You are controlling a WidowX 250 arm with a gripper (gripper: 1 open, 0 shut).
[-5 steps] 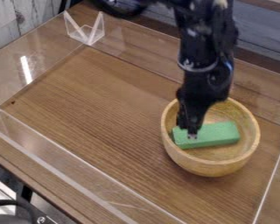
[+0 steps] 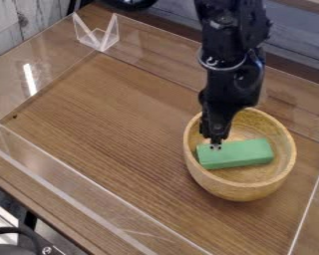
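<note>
A round wooden bowl (image 2: 239,185) sits on the right side of the wooden table, holding a green rectangular block (image 2: 239,153). My black gripper (image 2: 213,133) hangs over the bowl's back-left part, its tips just above the left end of the block. The fingers look close together, with nothing visible between them.
A clear plastic rack (image 2: 99,30) stands at the back left. The left and middle of the table (image 2: 96,129) are bare. Grey walls border the back, and dark cables show at the lower left.
My gripper has risen and drawn slightly back from over the block. The bowl and the green block look unmoved.
</note>
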